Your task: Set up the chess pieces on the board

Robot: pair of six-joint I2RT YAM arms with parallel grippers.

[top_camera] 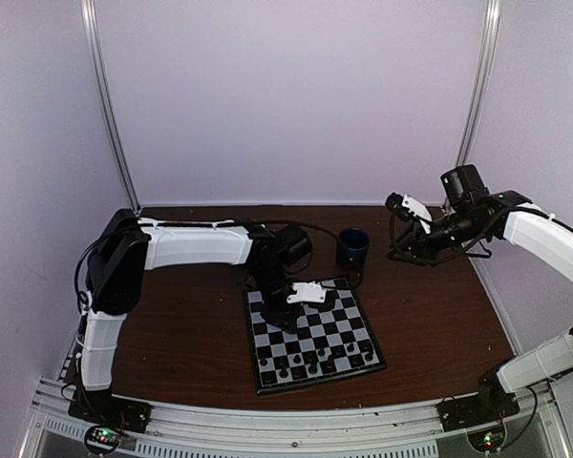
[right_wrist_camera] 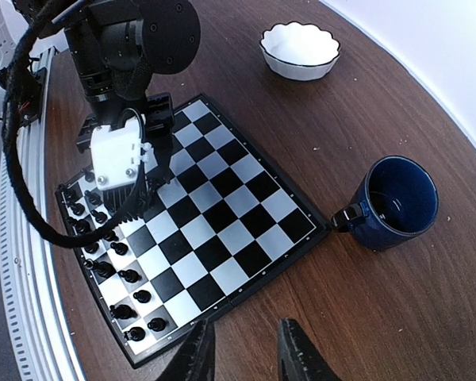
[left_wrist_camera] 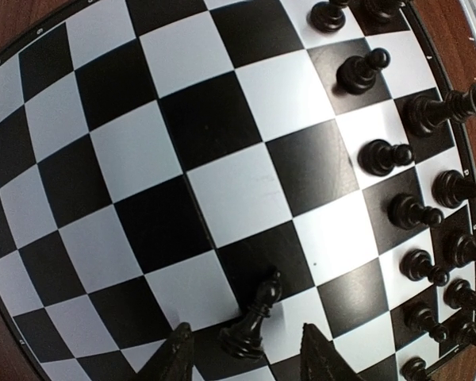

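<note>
The chessboard (top_camera: 310,329) lies on the wooden table. A dark piece with a narrow top (left_wrist_camera: 254,321), bishop-like, seems to lie on its side on the squares. My left gripper hangs over it, its parted fingers on either side and apart from it. Along one edge of the board stand several dark pawns (left_wrist_camera: 404,210) and taller dark pieces (left_wrist_camera: 444,109), in two rows. Off the board to the right, my right gripper is open above bare table, holding nothing. In the top view the left arm hides part of the board.
Behind the board stands a dark blue mug (right_wrist_camera: 397,202), its handle close to a board corner. A white bowl (right_wrist_camera: 300,51) sits farther off in the right wrist view. Bare table lies left and right of the board.
</note>
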